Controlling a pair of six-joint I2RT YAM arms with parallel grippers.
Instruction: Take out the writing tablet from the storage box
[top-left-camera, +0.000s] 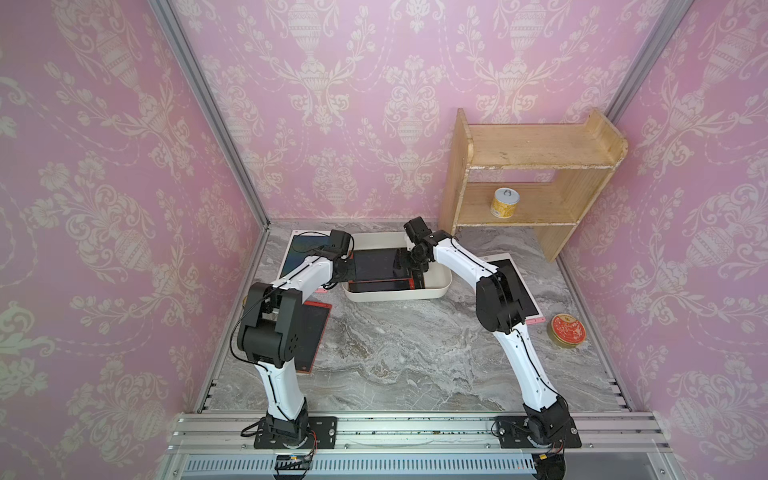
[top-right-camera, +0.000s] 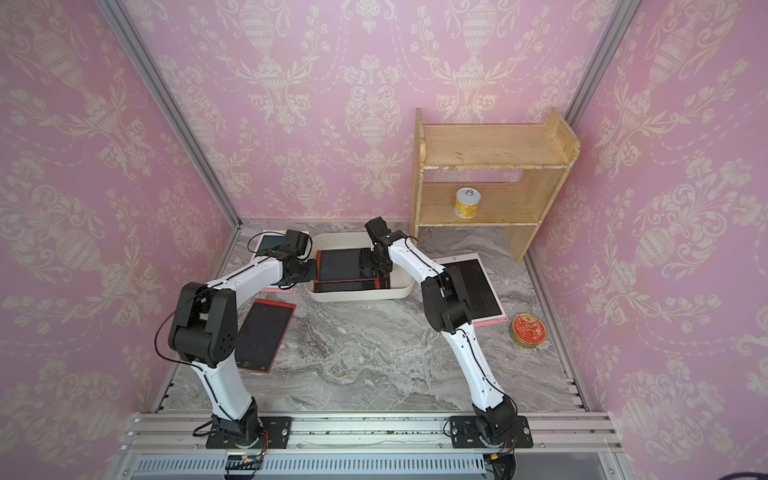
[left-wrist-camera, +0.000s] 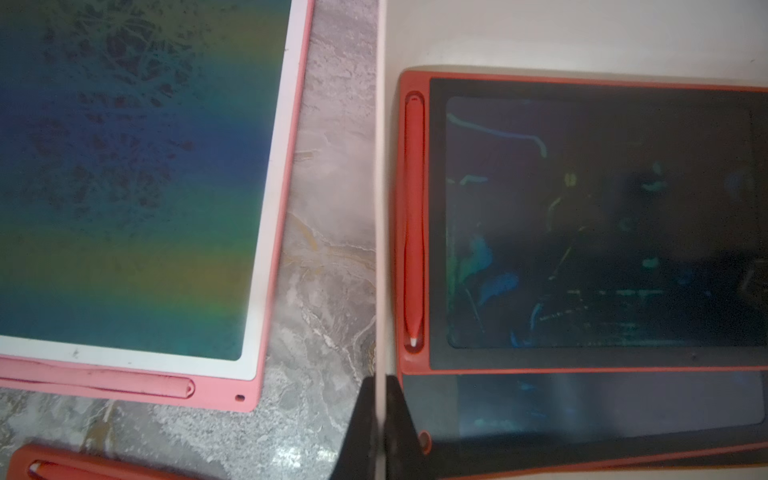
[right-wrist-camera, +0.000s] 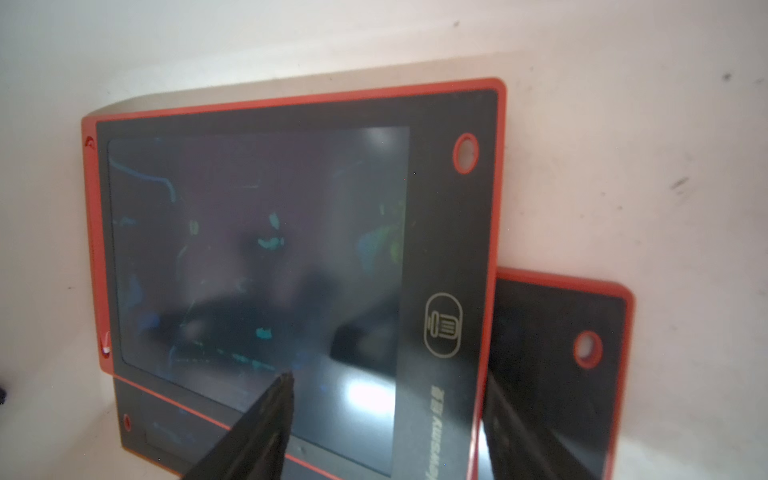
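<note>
A white storage box (top-left-camera: 388, 295) holds three dark tablets with red edges. The upper tablet (right-wrist-camera: 264, 240) lies partly over the other two, its left end close by the box's left wall (left-wrist-camera: 381, 200). My left gripper is shut on that thin wall, one finger on each side. Over the right part of the upper tablet stands my right gripper, part open. One of its fingers (right-wrist-camera: 268, 428) shows in front of the screen, the other past the tablet's right edge. Nothing shows gripped between them.
A white-and-pink tablet (left-wrist-camera: 264, 240) lies left of the box, with a red-edged tablet (top-right-camera: 265, 332) in front of it. Another white-framed tablet (top-right-camera: 484, 292) and a round tin (top-right-camera: 528, 329) lie right. A wooden shelf (top-left-camera: 544, 156) stands behind. The front middle is clear.
</note>
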